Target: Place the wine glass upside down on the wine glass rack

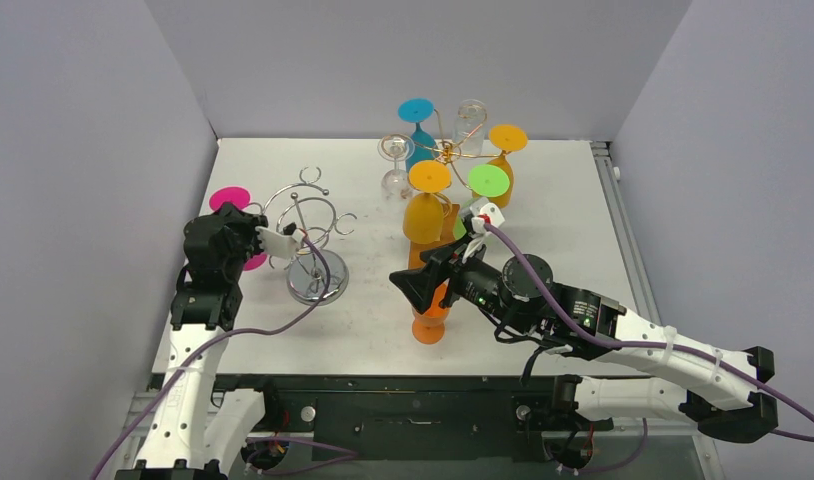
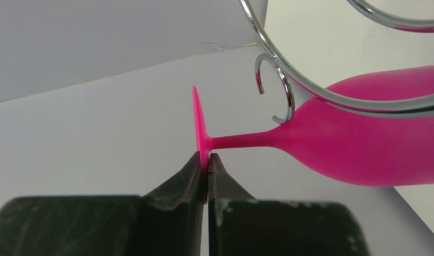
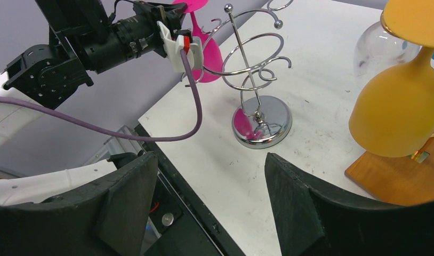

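Observation:
The pink wine glass [image 1: 229, 197] hangs upside down, foot up and bowl down, at the left side of the silver spiral rack [image 1: 328, 282]. Pinched between the fingertips of my left gripper is the edge of its foot. In the left wrist view, the stem of the pink glass [image 2: 241, 141] points at a small open hook [image 2: 289, 95], whose lower tip overlaps the top of the bowl; whether they touch I cannot tell. My right gripper is open and empty, over the front middle of the table.
Beside my right gripper, a gold rack [image 1: 447, 152] carries several upturned glasses, among them a yellow glass [image 3: 399, 109]. An orange glass [image 1: 428, 330] lies below that gripper. A grey wall [image 1: 73, 200] is close on the left. Table between the racks is clear.

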